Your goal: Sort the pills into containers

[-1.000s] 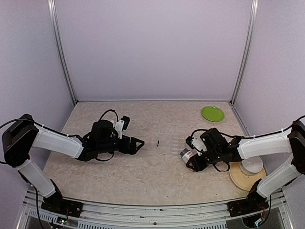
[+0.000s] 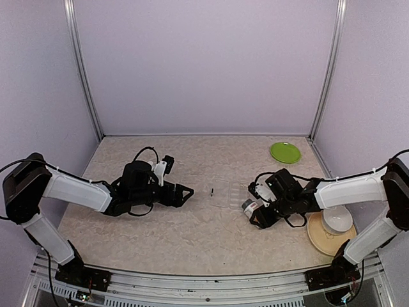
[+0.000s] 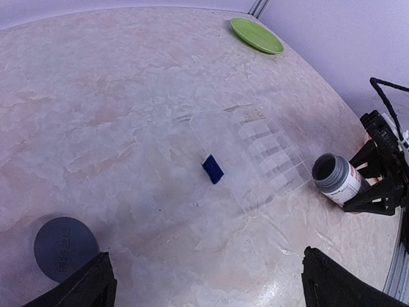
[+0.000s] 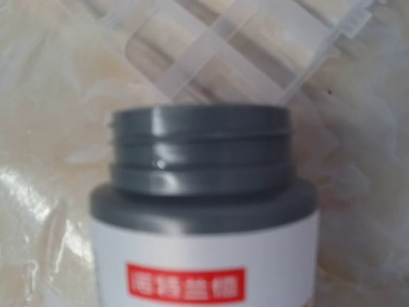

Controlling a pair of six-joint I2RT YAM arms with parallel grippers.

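Note:
A pill bottle (image 3: pixel 339 180) with a dark grey neck and white label is tilted, its uncapped mouth towards the pill box. My right gripper (image 2: pixel 255 220) is shut on it; in the right wrist view the bottle (image 4: pixel 204 211) fills the lower middle and hides the fingers. The clear pill box (image 3: pixel 271 160) lies open on the table with several compartments, just beyond the bottle's mouth. No pills can be made out. A dark round cap (image 3: pixel 66 248) shows at the lower left of the left wrist view. My left gripper (image 2: pixel 186 195) stands open, its fingers wide apart and nothing between them.
A small dark blue piece (image 3: pixel 213 169) lies at the box's left part. The green plate (image 2: pixel 285 152) sits at the back right. A white bowl (image 2: pixel 337 219) rests on a wooden plate (image 2: pixel 321 239) under the right arm. The table's middle front is clear.
Hardly anything differs. The right arm and the bottle have shifted very slightly; the left arm has stayed still.

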